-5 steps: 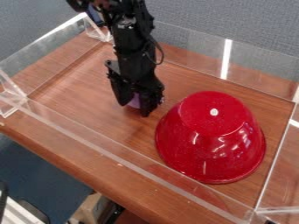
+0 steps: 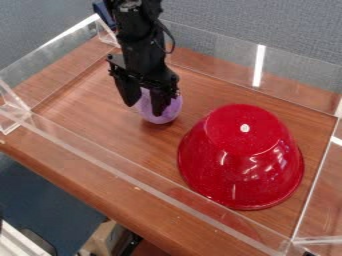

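Note:
My black gripper (image 2: 144, 92) hangs at the upper middle of the camera view, over a purple ball-like object (image 2: 162, 113) resting on the wooden board. Its fingers sit at the upper left of that object and partly hide it. Whether they are open or shut on it I cannot tell. A large red upturned bowl (image 2: 238, 160) lies to the right, apart from both.
Clear plastic walls (image 2: 147, 188) edge the wooden board (image 2: 94, 125) on the sides. The board is bare to the left of the gripper and just in front of it.
My gripper has risen a little and shifted slightly left, so more of the purple object shows beneath it. The red bowl stays where it was.

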